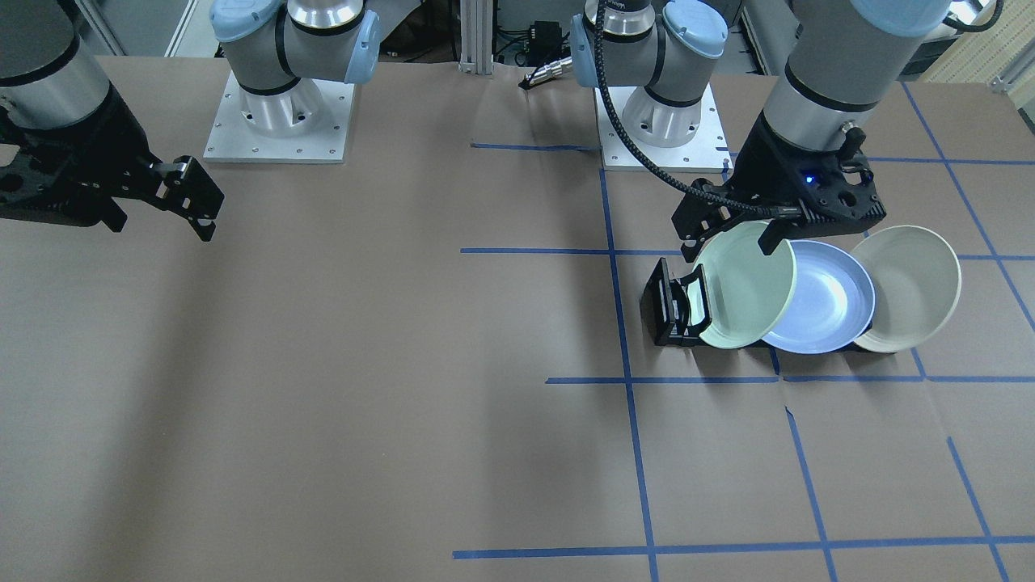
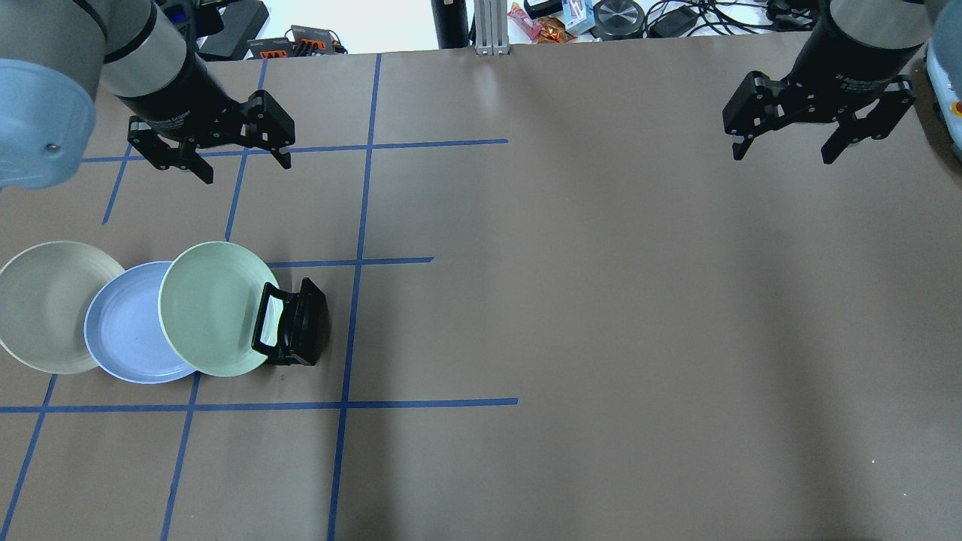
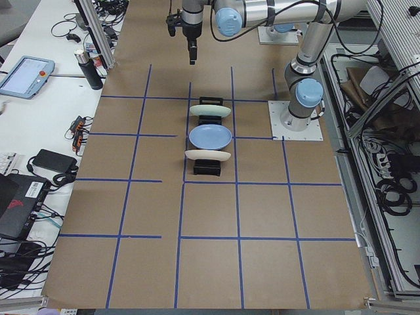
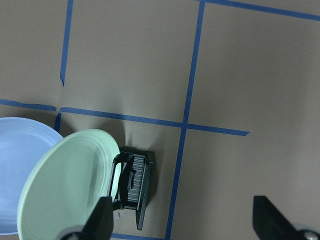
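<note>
A black rack (image 2: 302, 324) holds three plates in a row on the taped floor-like tabletop: a pale green one (image 1: 742, 291) at one end, a blue one (image 1: 815, 301) in the middle, a cream one (image 1: 912, 281) at the other end. In the front view my gripper (image 1: 728, 242) hangs over the green plate at the right. In the left wrist view its fingers are wide apart at the bottom corners, the gripper standing open above the green plate (image 4: 65, 185) and rack's end, with nothing seen between the fingers.
Other arms stand around the table (image 3: 210, 269), one with a black gripper at the upper right of the top view. The middle of the tabletop is clear. Cables, devices and a white side bench lie beyond the edges.
</note>
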